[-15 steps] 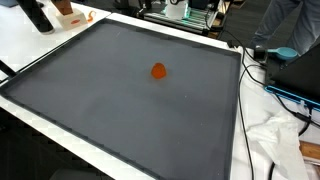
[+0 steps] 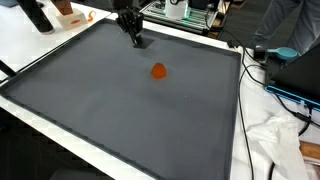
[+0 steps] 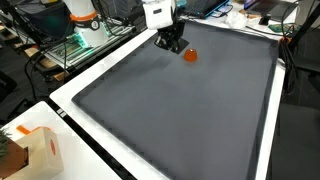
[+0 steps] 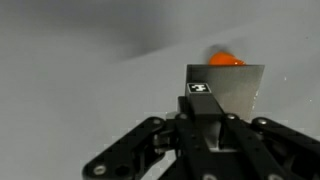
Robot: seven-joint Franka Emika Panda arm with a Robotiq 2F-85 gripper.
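Observation:
An orange rounded piece (image 2: 158, 72) lies on the grey board (image 2: 110, 95), also visible as an orange spot (image 3: 190, 56) in exterior view 2. My gripper (image 2: 134, 32) is over the board's far edge, a short way from the orange piece. In the wrist view the gripper is shut on a flat grey metallic piece (image 4: 238, 88) with a straight edge. Part of the orange piece (image 4: 226, 59) shows just beyond that edge; the rest is hidden. Whether the two touch, I cannot tell.
Most of the grey board is bare. White crumpled cloth or plastic (image 2: 275, 145) and a blue-green item (image 2: 282, 54) lie off its right side. A dark cylinder, a brown plant pot and a pale box (image 2: 70, 20) stand beyond the far left corner. A wooden piece (image 3: 12, 155) sits off the near left.
In exterior view 1 my gripper has come down from the top edge and forward over the board, bringing the grey piece into view. The orange piece has not moved.

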